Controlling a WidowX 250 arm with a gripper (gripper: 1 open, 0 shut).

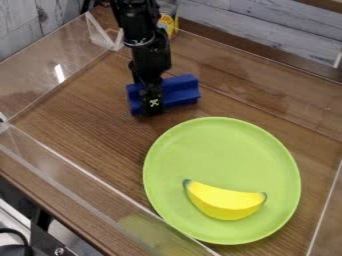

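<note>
My black gripper (pixel 147 85) reaches down from the top centre onto a blue block (pixel 181 92) on the wooden floor of the tray, its fingers at the block's left part. Whether the fingers are open or shut on it I cannot tell. A large green plate (pixel 201 150) lies at the lower right, with a yellow banana (pixel 221 198) on it.
A yellow object (pixel 168 22) at the back is partly hidden behind the arm. Clear plastic walls edge the tray. The wood to the left and right of the block is bare.
</note>
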